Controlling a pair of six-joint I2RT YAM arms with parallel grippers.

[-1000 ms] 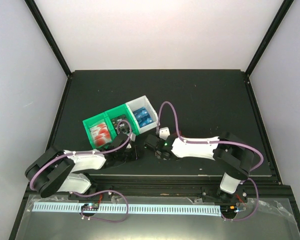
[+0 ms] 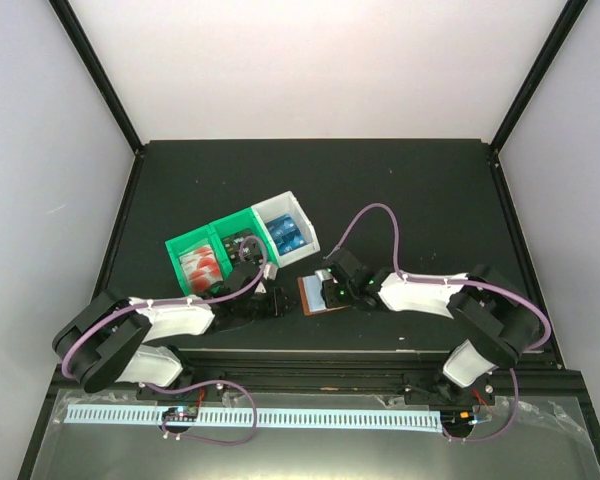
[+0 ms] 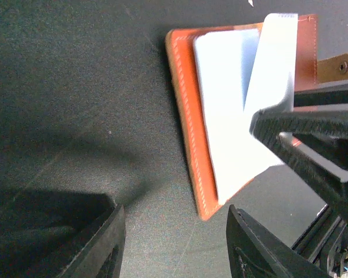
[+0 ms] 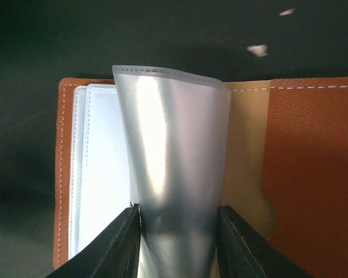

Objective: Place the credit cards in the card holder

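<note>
The card holder is a brown leather cover (image 4: 313, 162) lying spread on the table, with whitish clear sleeves (image 4: 101, 156). One sleeve (image 4: 171, 121) bows up between the fingers of my right gripper, which stand part-way apart at its two sides. Whether they grip it firmly, I cannot tell. Just left of the holder, low over the table, my left gripper is open and empty. Red-and-white cards (image 2: 201, 268), dark cards (image 2: 232, 247) and blue cards (image 2: 286, 234) lie in separate compartments at the upper left.
Green bins (image 2: 183, 243) and a white bin (image 2: 276, 208) stand behind the left arm, close to its gripper. Both grippers are near each other at the holder. Open black table (image 2: 410, 190) stretches behind and to the right.
More of the holder's pale sleeves shows now than about a second ago. My right arm has drawn back right. The left arm barely moved.
</note>
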